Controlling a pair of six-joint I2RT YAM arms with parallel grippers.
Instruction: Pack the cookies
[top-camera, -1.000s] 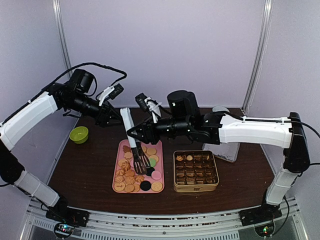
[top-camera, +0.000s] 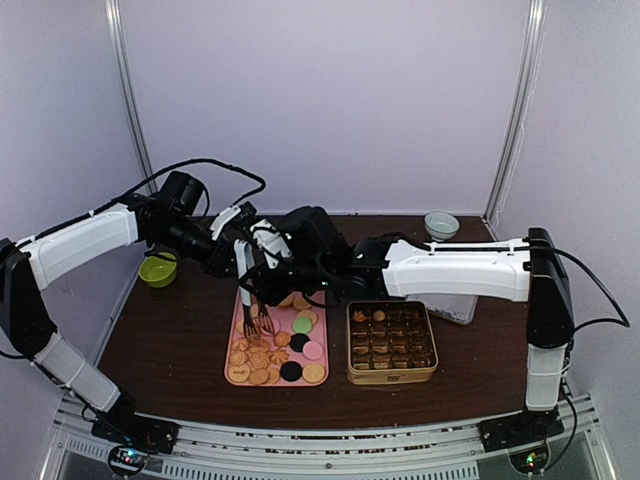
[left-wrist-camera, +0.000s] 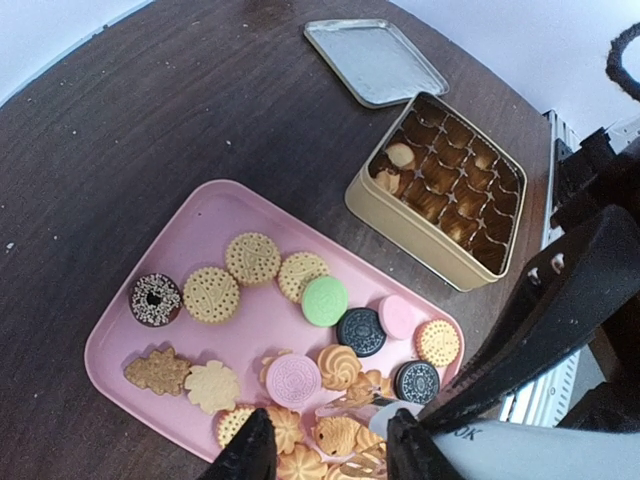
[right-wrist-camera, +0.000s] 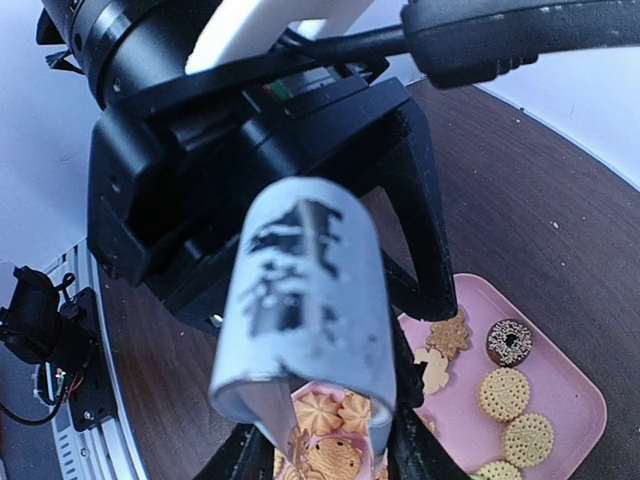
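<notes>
Both grippers meet over the pink tray (top-camera: 314, 377) of assorted cookies. My right gripper is shut on a white-handled utensil (right-wrist-camera: 305, 300) with slotted metal heads, probably tongs, held upright over the tray. My left gripper is part open at that utensil, its fingers low in the left wrist view; whether it touches the handle is unclear. A gold tin (top-camera: 390, 376) with compartments stands right of the tray, a few cookies in its back-left compartments.
A green bowl (top-camera: 158, 272) is at the left. A white bowl (top-camera: 441, 226) and a metal lid or tray (left-wrist-camera: 373, 62) lie at the back right. Bare wood shows in front and behind.
My left gripper has come down and right to the utensil. My right arm has moved left with the utensil, which now hangs over the tray's left half.
</notes>
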